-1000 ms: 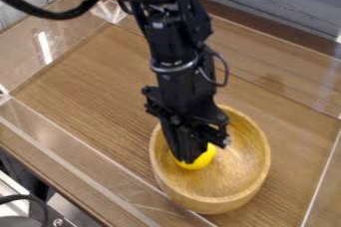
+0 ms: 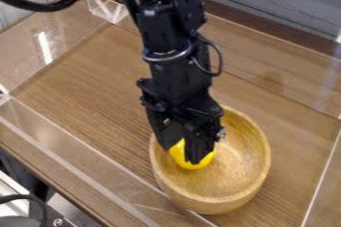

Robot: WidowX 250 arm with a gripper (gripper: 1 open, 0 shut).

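My black gripper reaches down from the top over a round, light-wood bowl at the lower right. A yellow object lies in the bowl beneath the fingers, partly hidden by them. The gripper looks open around or just over it; whether the fingers touch it I cannot tell.
The bowl stands on a wooden table, which is clear to the left and right. A white wall runs along the back right. A black cable lies at the lower left corner.
The gripper has shifted slightly over the bowl, its body tilting a little differently. The bowl and yellow object look nearly unchanged.
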